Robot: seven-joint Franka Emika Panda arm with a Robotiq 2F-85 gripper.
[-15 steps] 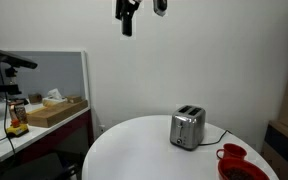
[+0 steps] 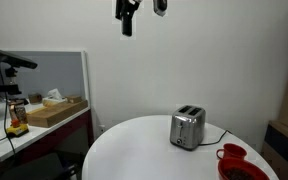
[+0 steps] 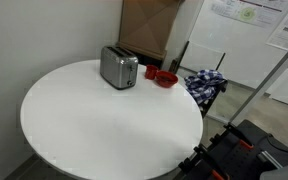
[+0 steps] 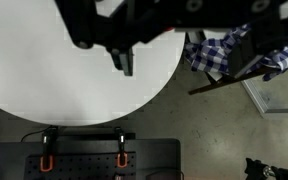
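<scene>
High above the white round table (image 2: 124,150), my gripper (image 2: 144,22) hangs at the top edge of exterior view 1. Its fingers stand apart, and nothing shows between them. A silver toaster (image 2: 188,128) rests upright towards the back of the table, well below the gripper. Right of it are a red mug (image 2: 231,152) and a red bowl (image 2: 242,170) with dark contents. In exterior view 2 the same toaster (image 3: 119,67), mug (image 3: 152,72) and bowl (image 3: 167,78) stand near the far edge. Dark gripper parts cover much of the wrist view's top.
A blue-and-white checked cloth (image 3: 205,84) lies beyond the table's edge, past the bowl. The toaster's black cord runs behind the mug. A side shelf (image 2: 54,112) with boxes and bottles stands at the left. Much of the tabletop is bare.
</scene>
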